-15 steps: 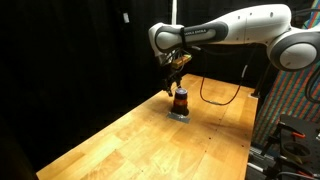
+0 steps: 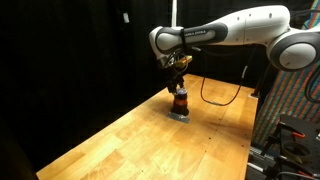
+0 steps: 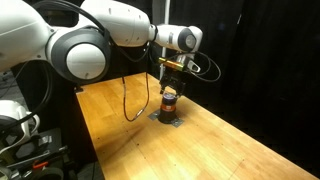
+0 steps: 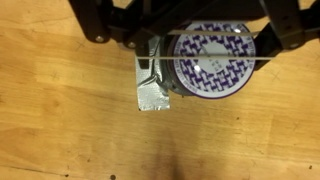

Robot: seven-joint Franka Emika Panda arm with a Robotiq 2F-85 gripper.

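A dark cylindrical can (image 2: 181, 104) with an orange-red band stands upright on the wooden table. My gripper (image 2: 178, 84) points straight down at its top. In exterior view 2 the can (image 3: 168, 108) is directly beneath the gripper (image 3: 171, 88). The wrist view shows the can's round, purple-and-white patterned lid (image 4: 214, 68) between the spread fingers, which are apart from each other. Two thin pale bands (image 4: 210, 57) cross between them over the lid. Whether either finger touches the can's side cannot be made out.
Shiny silver tape (image 4: 153, 88) lies on the table at the can's base. A black cable (image 2: 222, 102) loops down from the arm. Bare table (image 2: 120, 140) stretches out around the can, with a dark curtain (image 2: 70, 70) behind.
My gripper has come down closer to the top of the can, its fingertips lower than a second ago. The can and the tape stand where they were.
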